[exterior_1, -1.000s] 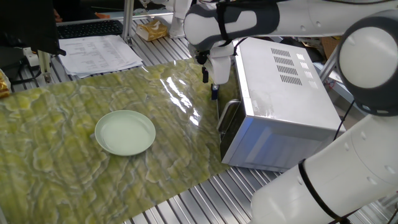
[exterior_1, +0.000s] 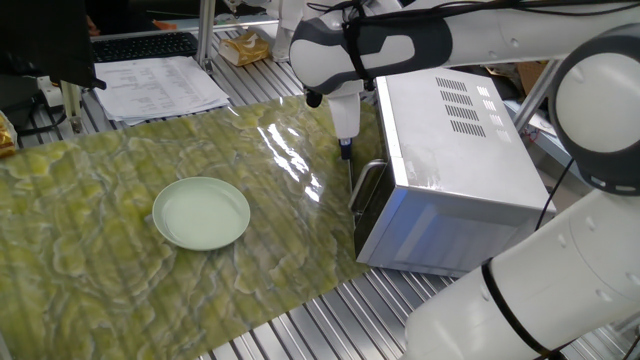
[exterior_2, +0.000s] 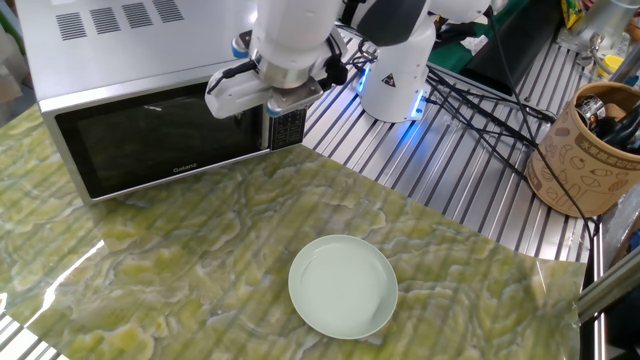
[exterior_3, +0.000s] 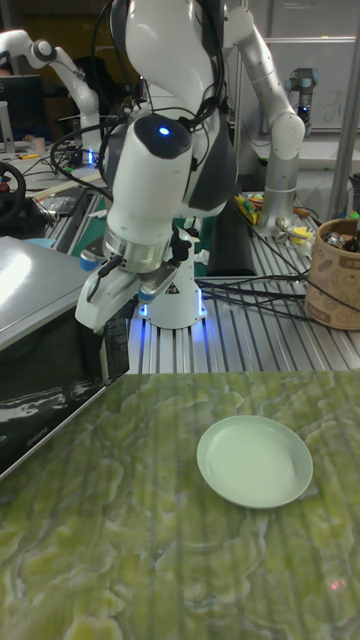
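A silver microwave (exterior_1: 455, 150) stands on the table with its dark door (exterior_2: 160, 140) shut. Its metal handle (exterior_1: 369, 185) sticks out from the front in exterior view 1. My gripper (exterior_1: 346, 150) points down just in front of the door, close to the handle; whether it touches is unclear. In exterior views 2 and 3 the white hand (exterior_2: 240, 92) covers the handle area near the keypad (exterior_2: 288, 128), and the fingers are hidden, so their opening cannot be made out. A pale green plate (exterior_1: 202, 214) lies empty on the green marbled mat (exterior_1: 100, 270), apart from the microwave.
Papers (exterior_1: 160, 88) and a keyboard (exterior_1: 145, 46) lie beyond the mat. A brown bucket of items (exterior_2: 580, 155) stands at the right in exterior view 2, with cables running nearby. Open mat surrounds the plate.
Compared with a second ago, my hand has turned and now hangs straighter down in front of the door. Over the last second my arm and hand have visibly shifted. Plate and microwave stay put.
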